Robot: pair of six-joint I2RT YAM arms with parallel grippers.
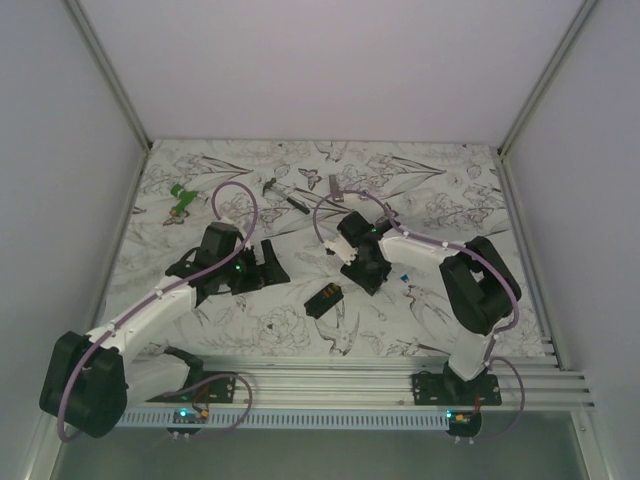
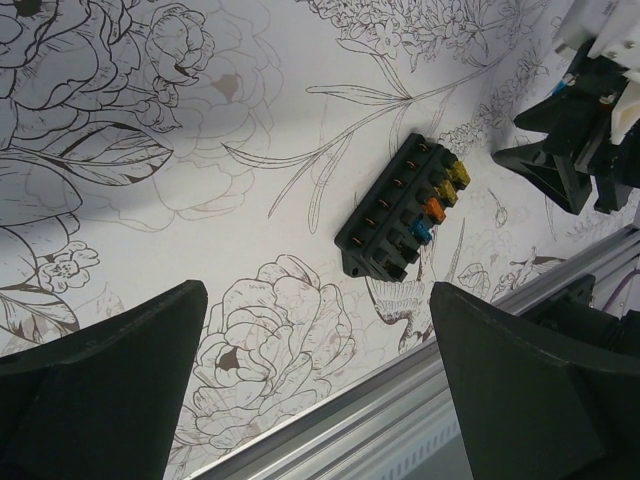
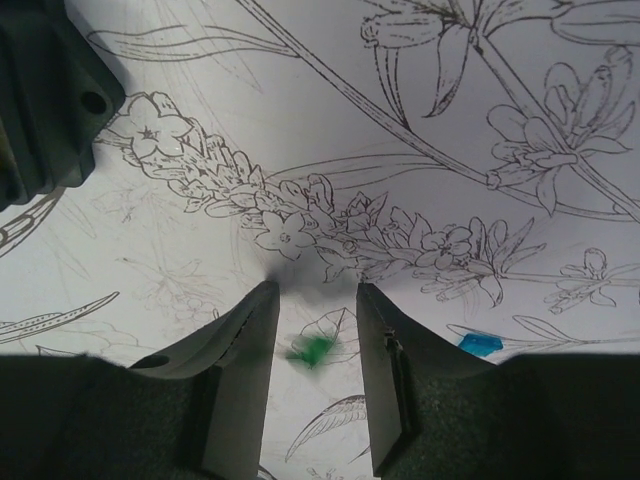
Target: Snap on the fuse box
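The dark fuse box (image 1: 323,300) lies on the patterned table between the two arms; the left wrist view shows it (image 2: 385,220) with coloured fuses along one side, and its dark end (image 3: 45,110) reaches into the upper left of the right wrist view. My left gripper (image 1: 270,265) is open, up and to the left of it, with nothing between its fingers. My right gripper is part open, low over the table right of the box, above a blurred small green piece (image 3: 312,350). A blue piece (image 3: 480,343) lies beside it.
A hammer (image 1: 295,203), a green tool (image 1: 182,200) and a grey bar (image 1: 335,187) lie toward the back. A metal rail (image 1: 300,365) runs along the front edge. The table's middle around the box is mostly clear.
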